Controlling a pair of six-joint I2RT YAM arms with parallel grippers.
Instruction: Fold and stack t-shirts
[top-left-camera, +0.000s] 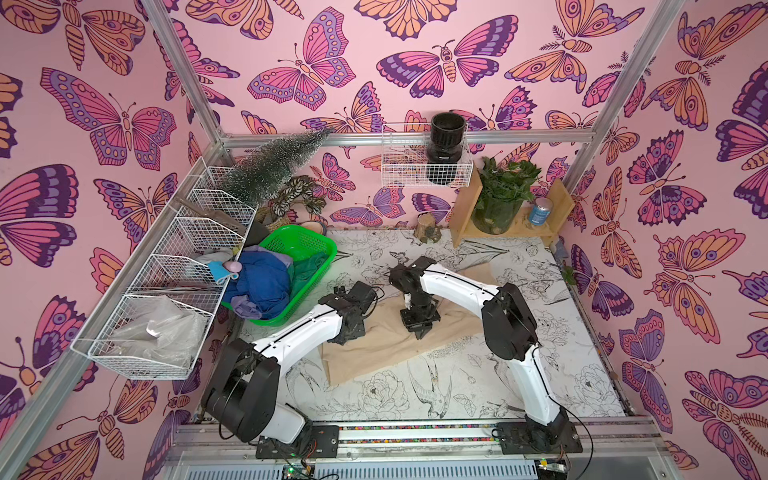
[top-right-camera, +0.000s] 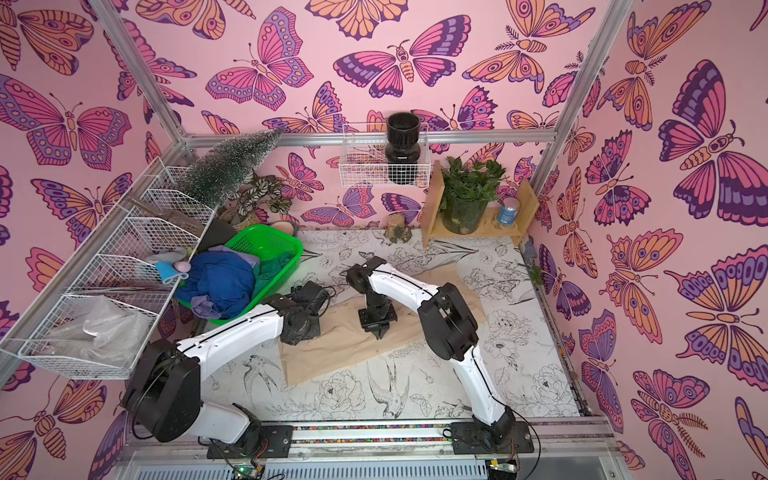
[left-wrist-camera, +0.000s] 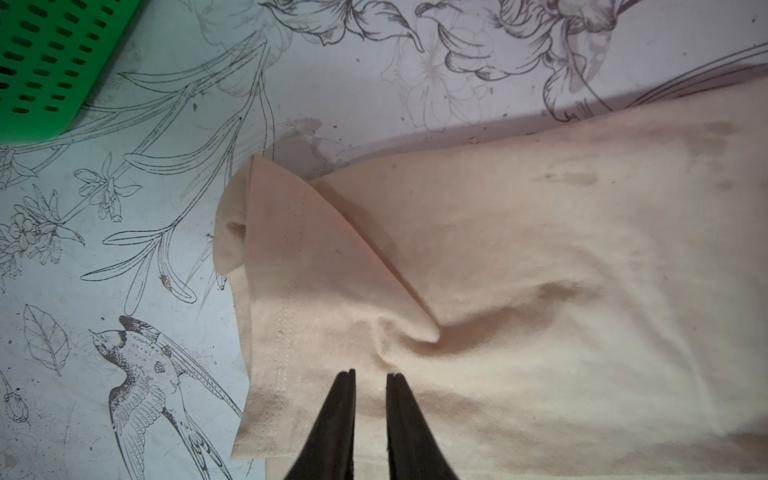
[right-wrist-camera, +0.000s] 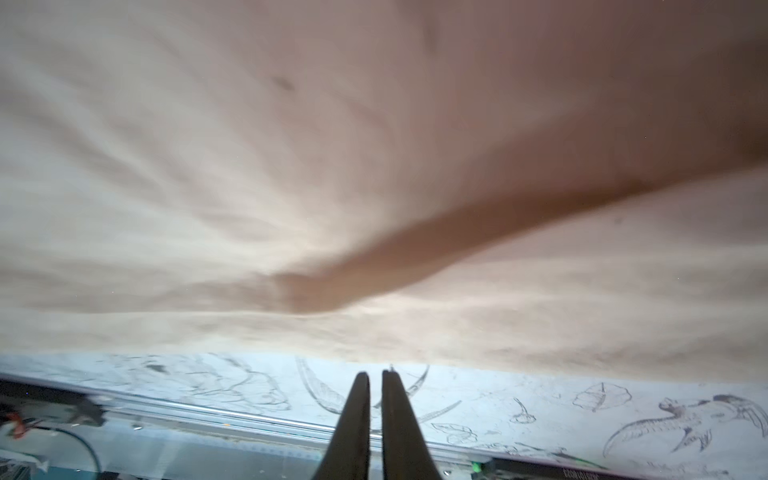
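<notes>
A beige t-shirt (top-left-camera: 376, 360) lies as a long folded strip across the middle of the patterned table. At its left end a corner is turned over in a loose fold (left-wrist-camera: 296, 256), seen in the left wrist view. My left gripper hangs over that end, slightly open, nothing seen between its fingertips. My right gripper is low over the middle of the cloth, its fingertips close together with a narrow gap and no cloth visible between them.
A green basket (top-left-camera: 316, 272) of blue, lilac and green garments stands back left beside wire baskets (top-left-camera: 144, 336). A wooden shelf (top-left-camera: 512, 234) with a plant is back right. Bare table (top-left-camera: 560, 344) shows at the right and front.
</notes>
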